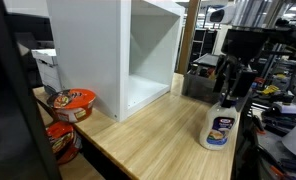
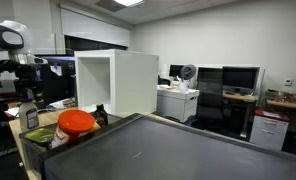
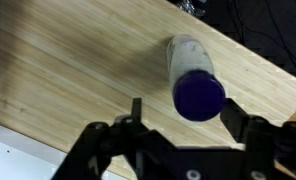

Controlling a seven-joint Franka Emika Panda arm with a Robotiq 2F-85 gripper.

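Note:
A white bottle (image 1: 217,130) with a blue label stands upright on the wooden table near its right edge. Its dark purple cap (image 3: 199,95) faces up in the wrist view. My gripper is over the bottle, fingers apart. One black finger (image 3: 137,110) lies left of the cap with a visible gap; the other, at right, is close to the cap's edge, and I cannot tell whether it touches. In exterior view 1 the gripper (image 1: 226,88) covers the bottle's top. The bottle (image 2: 28,117) also shows at far left in exterior view 2.
A red, lidded bowl (image 1: 71,103) sits at the table's left, with another red container (image 1: 62,138) below. A white open shelf box (image 1: 123,55) stands behind the clear middle of the table (image 1: 153,135). Dark cables (image 3: 271,30) lie beyond the table edge.

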